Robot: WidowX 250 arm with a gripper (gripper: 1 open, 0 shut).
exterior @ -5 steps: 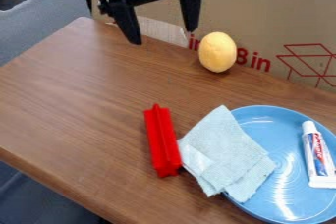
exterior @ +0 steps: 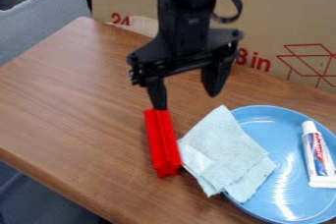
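My black gripper (exterior: 186, 88) is over the middle of the table, its fingers spread apart and pointing down. The nearer finger reaches the far end of a red bar (exterior: 165, 151) lying on the wood; whether it touches cannot be told. To the right of the bar, a folded pale blue cloth (exterior: 230, 154) lies partly on a blue plate (exterior: 294, 203), which also holds a toothpaste tube (exterior: 317, 155).
A cardboard sheet (exterior: 302, 27) stands along the back of the wooden table (exterior: 73, 90), whose left half is clear. A grey padded surface (exterior: 33, 27) borders the left edge. The yellow oval object seen earlier is hidden behind the arm.
The gripper has moved down and toward the front right, from above the back of the table to the red bar's far end. It now covers the yellow object.
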